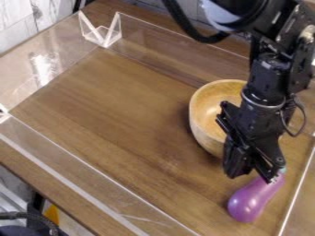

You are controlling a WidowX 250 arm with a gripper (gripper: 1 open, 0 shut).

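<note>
My black gripper [249, 159] hangs at the right, pointing down just above a purple eggplant [252, 200] lying on the wooden surface near the front right. Its fingertips look close together, with nothing visible held between them; whether they touch the eggplant cannot be told. A tan bowl [205, 108] sits behind the gripper, partly hidden by it.
The wooden surface [110, 111] is clear across the middle and left. A clear plastic bracket [101, 29] stands at the back left. Clear walls and edges bound the surface at left, front and right.
</note>
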